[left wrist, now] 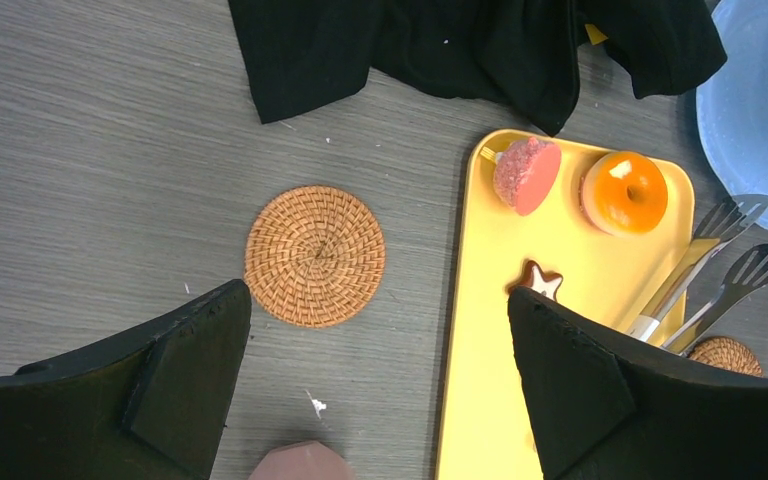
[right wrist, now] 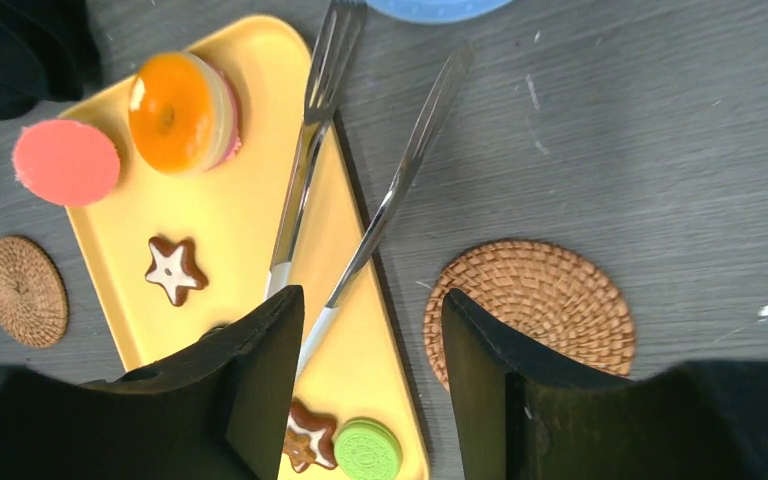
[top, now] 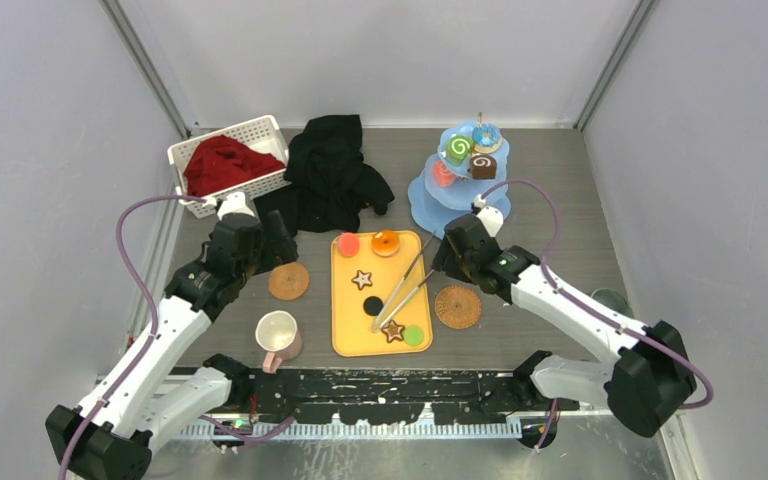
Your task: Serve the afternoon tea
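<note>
Two long utensils, a fork (right wrist: 304,160) and a second slim metal one (right wrist: 400,187), lie slanted across the right side of the yellow tray (top: 350,335), their tips past its edge. My right gripper is open near their tips, nothing gripped. On the tray sit an orange donut (top: 385,243), a pink cake (left wrist: 527,176), star biscuits (right wrist: 175,270), a black round piece (top: 373,306) and a green one (right wrist: 367,450). Over the left wicker coaster (left wrist: 315,256) my left gripper stands wide open and empty.
A pink cup (top: 278,335) stands front left. The blue tiered stand (top: 430,210) with cakes is back right, near my right arm. Black cloth (top: 335,175) and a white basket (top: 265,132) with red cloth lie back left. Right of the right coaster (right wrist: 540,300) a clear glass stands on the table.
</note>
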